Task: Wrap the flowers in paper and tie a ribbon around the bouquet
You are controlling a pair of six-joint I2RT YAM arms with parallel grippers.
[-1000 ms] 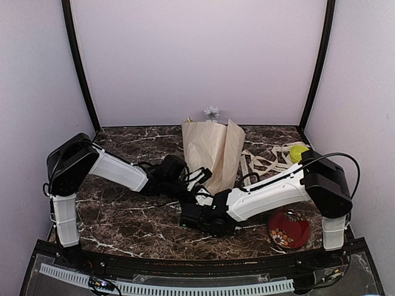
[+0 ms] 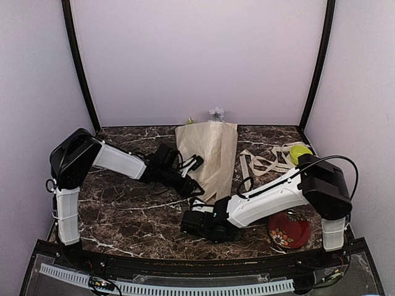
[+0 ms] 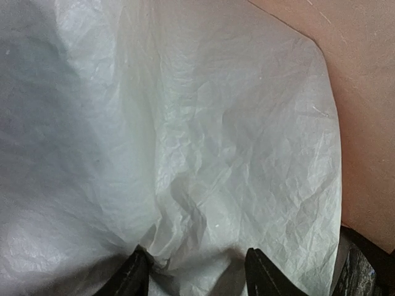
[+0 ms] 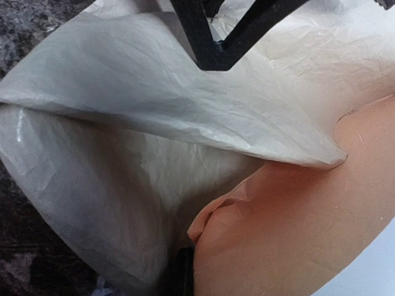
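Observation:
The bouquet is wrapped in tan paper (image 2: 210, 151) at the table's middle, a white flower (image 2: 216, 113) and a small yellow one (image 2: 190, 121) showing past its far edge. The wrap narrows toward both grippers. At its lower left side is my left gripper (image 2: 197, 190); in the left wrist view its fingers (image 3: 137, 271) stand apart, with crumpled pale paper (image 3: 185, 228) in front of and between them. My right gripper is shut at the wrap's near end, where the paper folds (image 4: 166, 216) draw together against it. The stems are hidden.
A cream ribbon (image 2: 245, 169) lies loosely to the right of the bouquet, near a yellow-green round item (image 2: 299, 152). A red flowered dish (image 2: 289, 230) sits at the front right, below the right arm. The left side of the table is clear.
My left gripper and the wrap have shifted left. My right arm has moved only slightly.

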